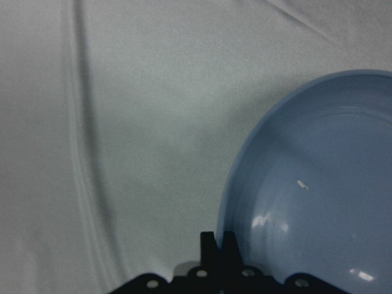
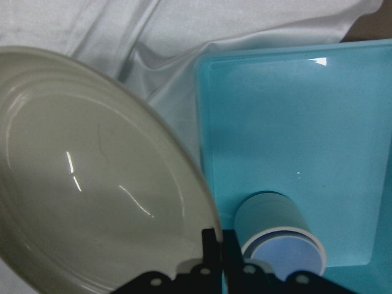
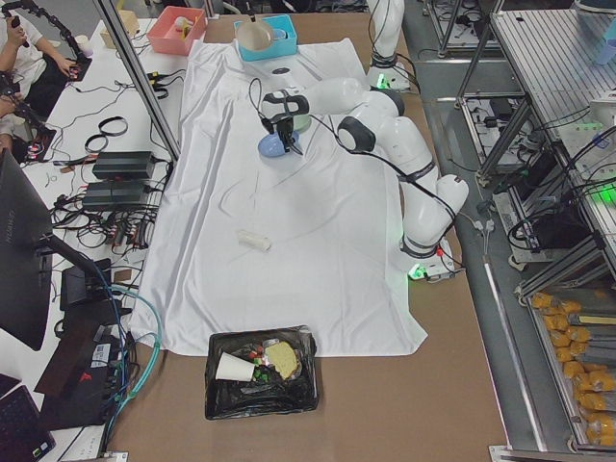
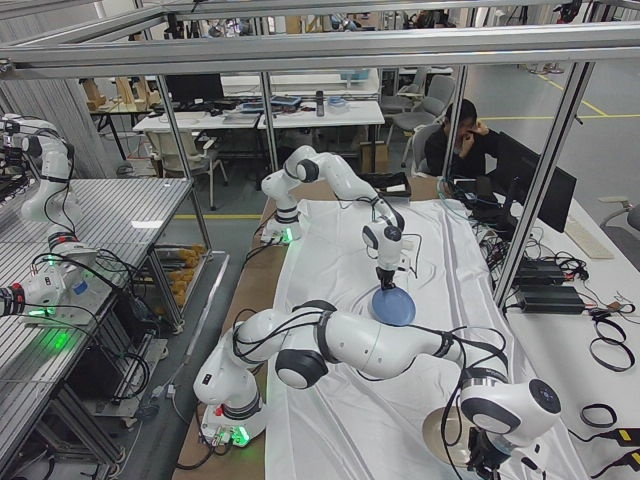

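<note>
My left gripper is shut on the rim of a blue plate (image 1: 312, 177), held over the white cloth; in the camera left view the plate (image 3: 271, 145) is mid-upper on the cloth, partly covering a green plate. My right gripper is shut on the rim of a beige plate (image 2: 92, 171), raised beside and partly over a cyan bin (image 2: 294, 116), which holds a cup-like stack (image 2: 266, 220). The beige plate (image 3: 254, 36) is at the top of the camera left view.
A red bin (image 3: 178, 29) stands at the back left. A small pale roll (image 3: 254, 241) lies mid-cloth. A black tray (image 3: 260, 404) with assorted items sits at the near edge. The cloth's lower half is mostly clear.
</note>
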